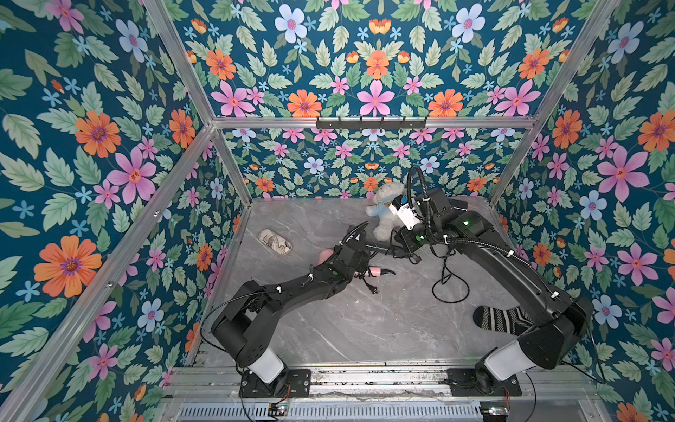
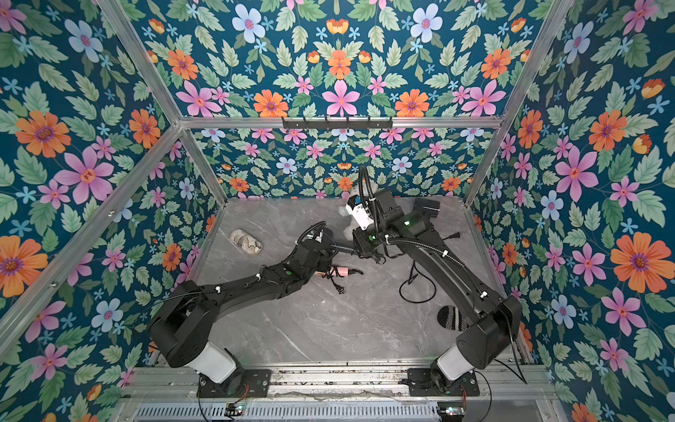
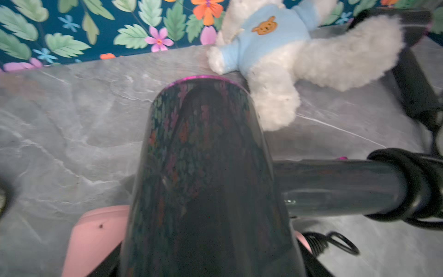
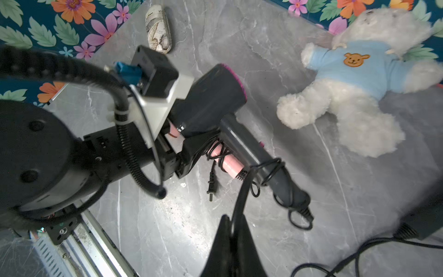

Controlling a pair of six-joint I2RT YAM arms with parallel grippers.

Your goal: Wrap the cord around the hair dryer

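In the right wrist view a dark grey hair dryer [image 4: 210, 99] with a magenta rim hangs above the table, its handle [image 4: 242, 140] angled down to the right. My left gripper is shut on it near where head and handle meet; in the left wrist view the dryer's head [image 3: 207, 184] hides most of the fingers. Loops of black cord [image 4: 272, 168] circle the handle's lower part. From there a stretch of cord runs into my right gripper, whose fingers are shut around it.
Below the held dryer lies a pink one [image 4: 228, 161] with its own cord and plug [image 4: 211, 187]. A white teddy bear [image 4: 364, 83] sits behind. Another black dryer [image 4: 424, 214], a striped sock [image 1: 499, 320] and a shoe [image 1: 274, 241] lie around. The front table is clear except for the striped sock at the right.
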